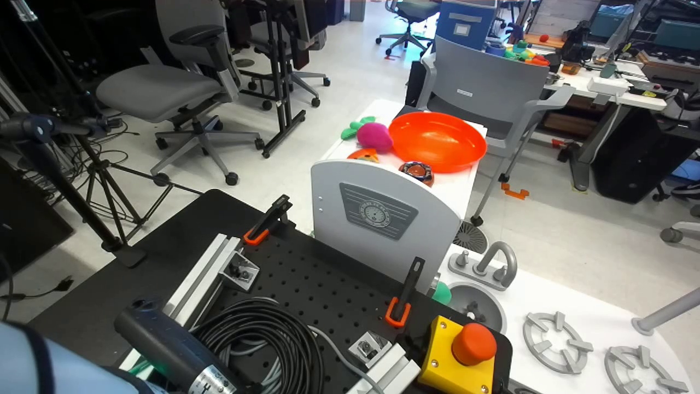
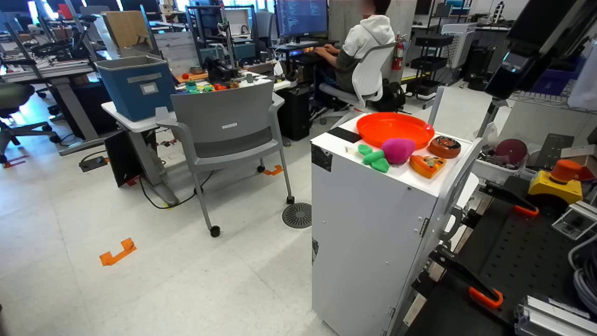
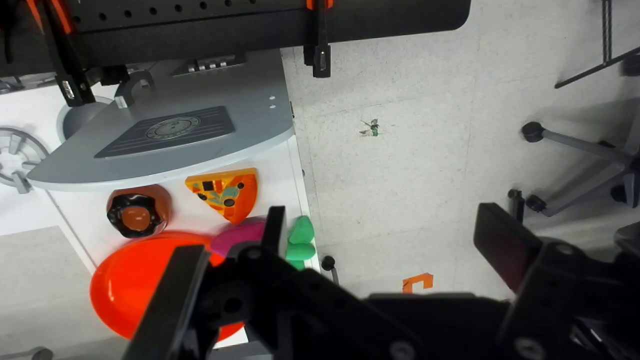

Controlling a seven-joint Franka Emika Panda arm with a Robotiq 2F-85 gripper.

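Observation:
In the wrist view my gripper stands open, its fingers wide apart and mostly floor showing between them. One of its fingers point(image 3: 274, 231) overlaps the magenta toy with green leaves point(image 3: 240, 235) in the picture; no contact can be made out. That toy lies on the white cabinet top point(image 2: 358, 154) beside a red-orange bowl point(image 2: 395, 129). A toy pizza slice point(image 2: 427, 165) and a toy donut point(image 2: 445, 146) sit near the grey panel point(image 1: 387, 259). The bowl looks empty in exterior view 1.
Two clamps point(image 1: 267, 220) grip the edge of the black pegboard table point(image 1: 298, 253). A yellow box with a red button point(image 1: 457, 354), coiled cables point(image 1: 262, 338) and a toy sink point(image 1: 472, 305) crowd nearby. A grey chair point(image 2: 229, 129) stands behind the cabinet.

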